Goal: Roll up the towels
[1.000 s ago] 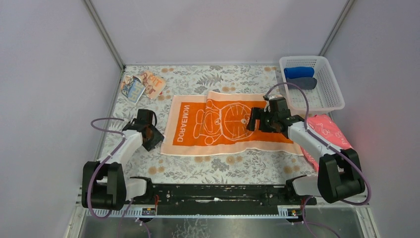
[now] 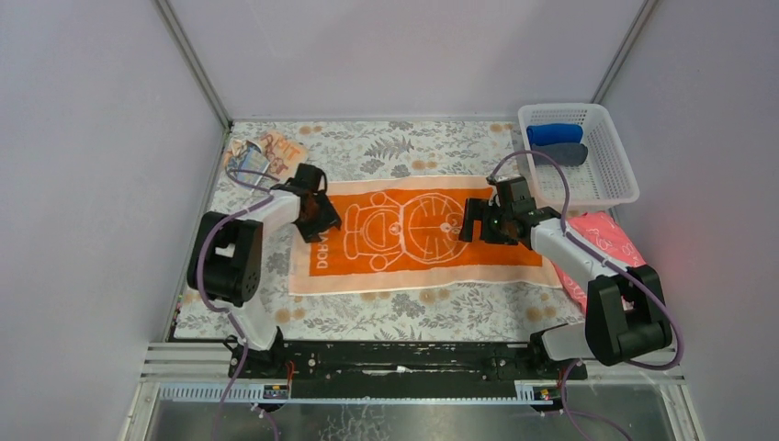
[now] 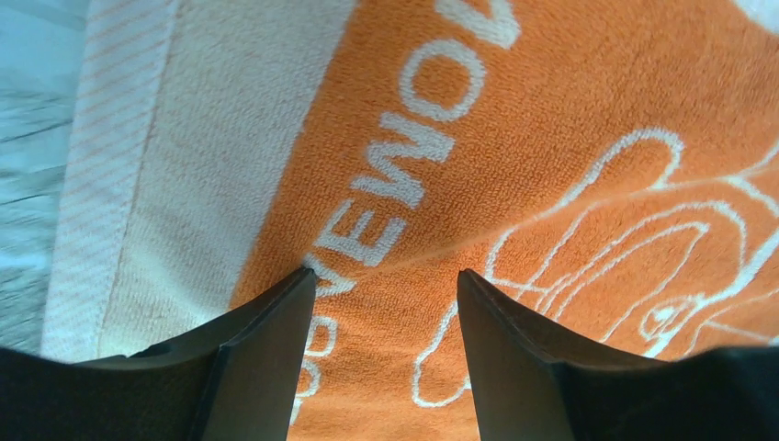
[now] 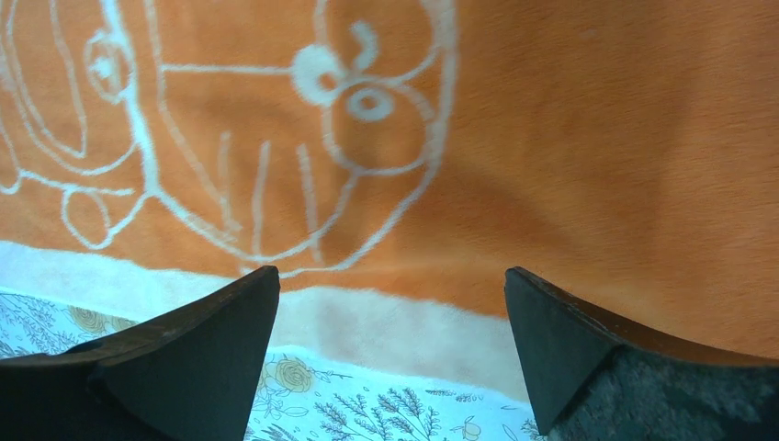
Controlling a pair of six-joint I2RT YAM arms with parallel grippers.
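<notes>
An orange towel (image 2: pixel 386 257) with a pale border, white lettering and a cartoon drawing lies spread flat on the floral mat. My left gripper (image 2: pixel 326 230) is low over its lettered left part; in the left wrist view the fingers stand apart over the letters, with nothing seen held. My right gripper (image 2: pixel 476 220) is open above the towel's right part; the pale lower border and mat show between and below its fingers in the right wrist view.
A white basket (image 2: pixel 614 175) at back right holds a blue roll (image 2: pixel 554 133) and a grey one (image 2: pixel 558 153). A pink cloth (image 2: pixel 606 239) lies below it, patterned cloths (image 2: pixel 280 152) at back left. The mat's front strip is clear.
My left gripper has moved right and back onto the towel. The towel's left end has shifted left and toward the front, its fold flattened. The right arm is nearly still.
</notes>
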